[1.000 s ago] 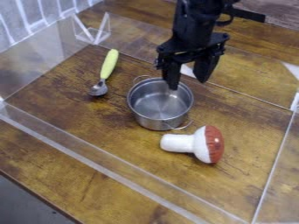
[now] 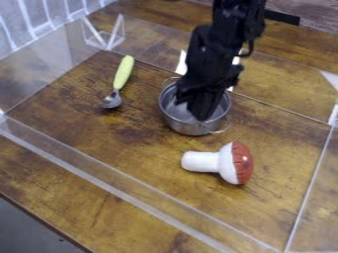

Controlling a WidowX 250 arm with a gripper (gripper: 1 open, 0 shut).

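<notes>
My black gripper (image 2: 203,91) hangs down into and over the steel pot (image 2: 196,123), its fingers partly hiding the pot's interior. Whether its fingertips touch the pot, and whether anything is between them, I cannot tell. The pot stands on the wooden table (image 2: 106,188) with thin wire handles at its sides.
An ice-cream scoop with a yellow-green handle (image 2: 122,75) lies to the left. A toy mushroom (image 2: 219,162) with red cap and white stem lies in front right of the pot. A white object is partly hidden behind my arm. The front left of the table is clear.
My gripper has come down and forward from above and behind the pot to low over it, now covering more of its inside.
</notes>
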